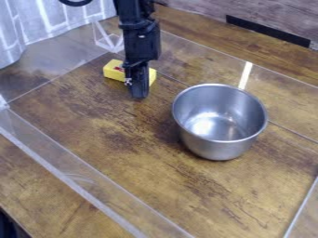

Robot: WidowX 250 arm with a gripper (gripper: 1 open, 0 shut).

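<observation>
My black gripper [137,84] points down at the right part of a yellow block [115,70] on the wooden table [112,163], upper left of centre. Its fingertips are low by the block and hide part of it. Whether anything is between them is hard to tell; the fingers look close together. To the right stands an empty steel bowl [221,121].
Clear panels or strips border the work area on the left and right. Crumpled clear plastic [32,33] is at the upper left. The front and middle of the table are bare.
</observation>
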